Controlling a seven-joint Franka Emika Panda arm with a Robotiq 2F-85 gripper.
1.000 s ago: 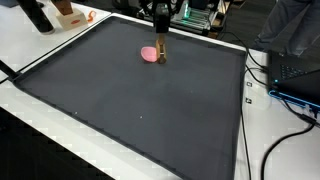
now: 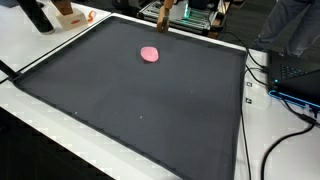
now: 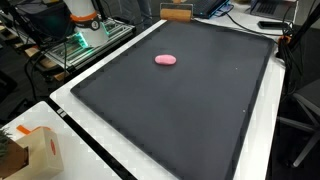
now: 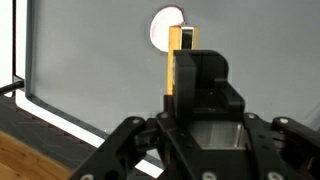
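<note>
A tan, wood-coloured block [image 3: 177, 12] hangs at the top edge in exterior view 2. In exterior view 1 the same block [image 2: 164, 14] shows just beyond the board's far edge. My gripper is shut on it in the wrist view, where an orange side of the block [image 4: 171, 76] shows beside the dark finger. The rest of the gripper is cut off above both exterior views. A flat pink round piece [image 2: 149, 54] lies on the dark board, apart from the block; it looks pale [image 4: 166, 27] in the wrist view.
The dark grey board [image 2: 130, 95] is bare apart from the pink piece, with a white table edge around it. Black cables [image 2: 284, 135] and a dark device lie to the right in exterior view 1. Brown containers [image 2: 70, 14] stand at the far left.
The pink piece has stayed put.
</note>
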